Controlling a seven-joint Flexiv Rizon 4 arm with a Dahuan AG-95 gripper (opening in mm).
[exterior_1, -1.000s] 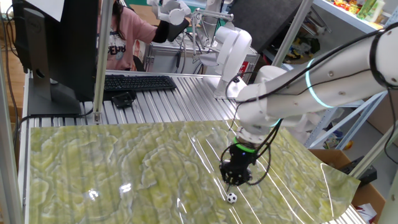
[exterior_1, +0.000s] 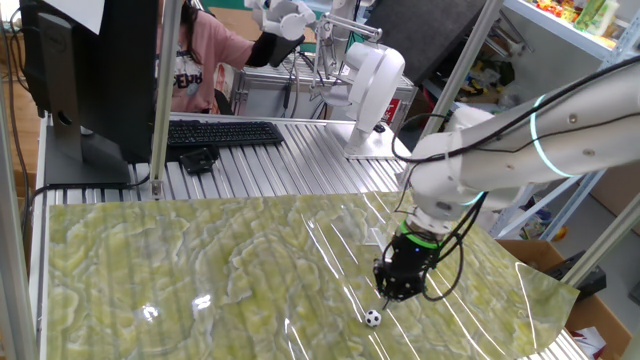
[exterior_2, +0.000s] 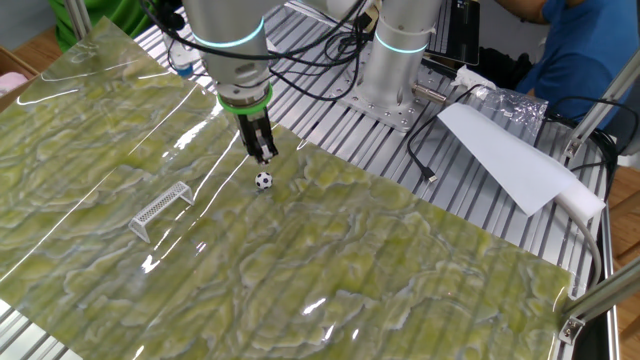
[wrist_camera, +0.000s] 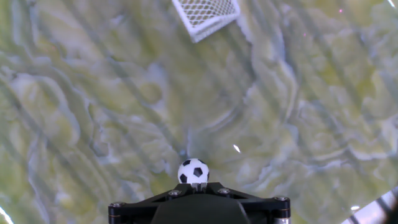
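Note:
A small black-and-white football rests on the green marbled sheet. My gripper points down just above and beside this ball, on the robot-base side. From the wrist, the fingertips meet at the middle, so the gripper is shut with nothing seen between them. Just past the tips shows the ball, partly covered by them; whether they touch it I cannot tell. A small white goal with a net stands on the sheet, and its near part is at the top of the wrist view.
Between ball and goal the sheet is bare. A keyboard and monitor stand behind the sheet. White paper and a loose cable lie on the slatted table near the robot base. People are at the table's edges.
In exterior view 1 my gripper has moved to the right and slightly lower, from above the ball to its right side. The ball has stayed in place.

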